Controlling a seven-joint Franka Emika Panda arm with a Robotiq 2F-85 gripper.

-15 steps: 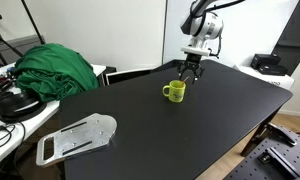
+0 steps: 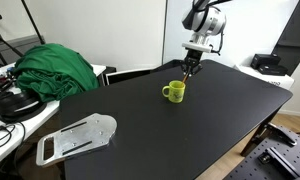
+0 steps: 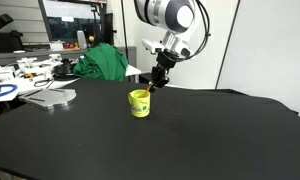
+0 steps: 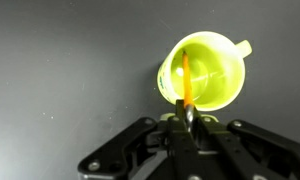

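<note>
A yellow-green mug (image 2: 176, 93) stands upright on the black table, its handle to the left in the first exterior view. The wrist view looks down into the open mug (image 4: 215, 72), where a thin orange stick (image 4: 187, 80) leans. My gripper is shut on the near end of this stick, whose far end reaches inside the mug. From outside, the gripper (image 3: 156, 84) is just above the mug's rim, to the right of its opening, with a bit of orange below the fingers. What kind of stick it is cannot be told.
A grey metal plate with a handle (image 2: 77, 138) lies at the table's near left. Green cloth (image 2: 58, 71) is heaped beyond the left edge. Around the mug the black table (image 2: 190, 140) is bare.
My gripper has risen slightly above the mug, and more of the orange stick shows beneath it. The mug stays where it was.
</note>
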